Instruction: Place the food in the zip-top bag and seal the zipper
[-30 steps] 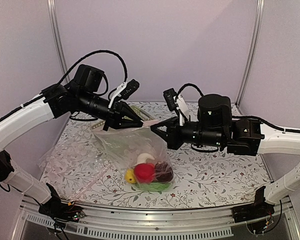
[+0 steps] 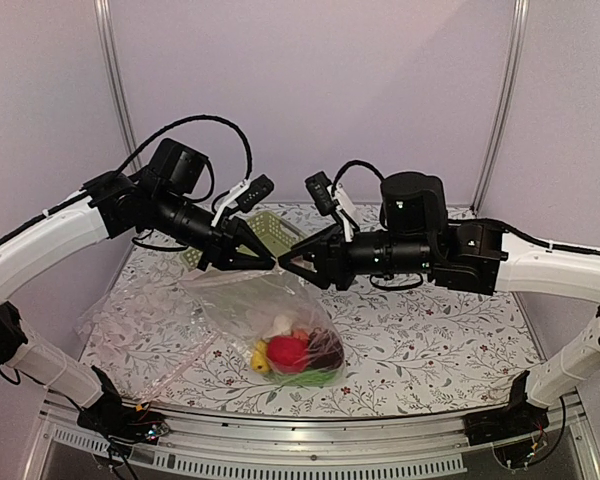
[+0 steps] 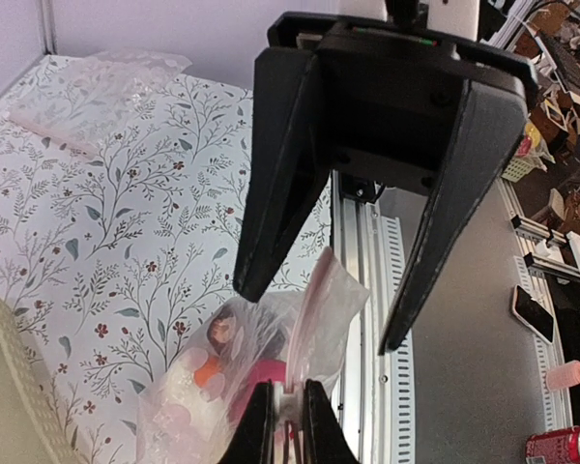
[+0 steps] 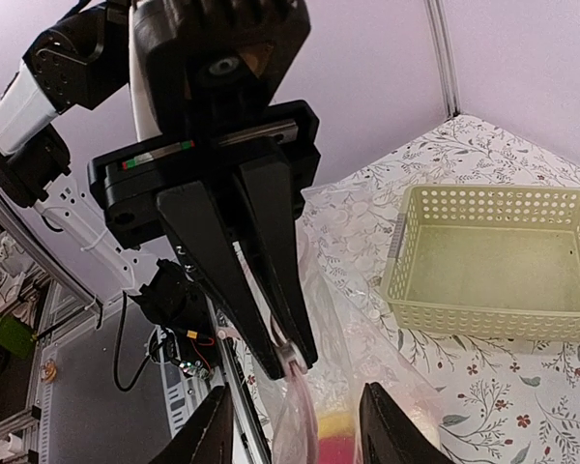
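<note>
The clear zip top bag [image 2: 242, 305] hangs with its pink-edged mouth raised. Low inside it lie a red food piece [image 2: 287, 353], a dark purple one [image 2: 326, 350], a yellow one [image 2: 260, 358] and something green [image 2: 310, 378]. Seen in the left wrist view, my left gripper is shut on the bag's zipper edge [image 3: 309, 309]. My right gripper has its fingers [image 4: 379, 425] wide apart, with the bag's edge strip [image 4: 298, 416] passing between them. The two grippers' tips nearly meet in the top view.
Behind the arms stands a pale green basket [image 4: 493, 324], empty where it shows. Another flat clear bag [image 3: 101, 87] lies on the floral table at the left. To the right, the tabletop [image 2: 430, 350] holds one more flat clear bag.
My right gripper has opened and moved left to the left gripper's tips. My left gripper has shifted slightly left and down, still on the bag's edge; the bag's mouth has moved with it.
</note>
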